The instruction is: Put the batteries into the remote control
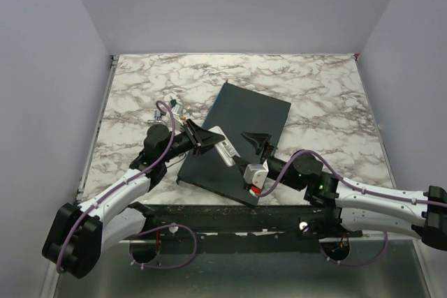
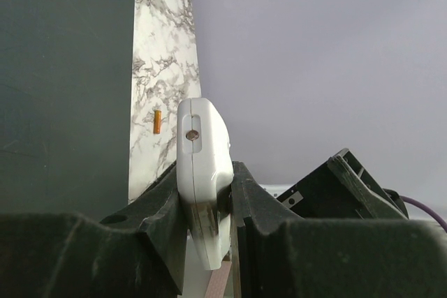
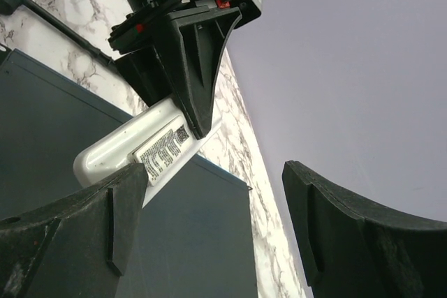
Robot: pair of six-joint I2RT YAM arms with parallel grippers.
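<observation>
A white remote control (image 1: 227, 149) is held in my left gripper (image 1: 211, 139), which is shut on one end of it; in the left wrist view the remote (image 2: 204, 144) stands between the dark fingers. My right gripper (image 1: 250, 153) is open at the other end of the remote. In the right wrist view the remote (image 3: 115, 144) lies near the left finger of that gripper, with a white label printed in black on its face. An orange battery (image 2: 157, 121) lies on the marble in the left wrist view.
A dark mat (image 1: 241, 107) lies under both arms on the marble table (image 1: 321, 82). Small items (image 1: 174, 108) lie behind the left arm, partly hidden. Grey walls surround the table; the back and right of the marble are clear.
</observation>
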